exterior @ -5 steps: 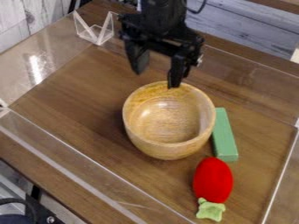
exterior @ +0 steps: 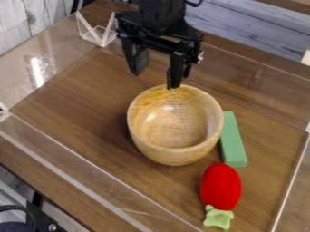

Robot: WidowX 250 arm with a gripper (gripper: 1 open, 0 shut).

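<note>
My black gripper (exterior: 157, 71) hangs in the upper middle, just above and behind the rim of a wooden bowl (exterior: 173, 138), its fingers apart and nothing visible between them. The bowl looks empty. A green block (exterior: 233, 140) lies right of the bowl, and a red strawberry-like object (exterior: 220, 188) with a pale green top lies at the lower right.
The wooden table (exterior: 75, 118) is clear on the left. Clear plastic edging runs along its left and right sides. A small clear holder (exterior: 97, 29) stands at the top left, near the gripper's arm.
My gripper has moved slightly upward and toward the back of the table. The bowl, block and red object have not moved.
</note>
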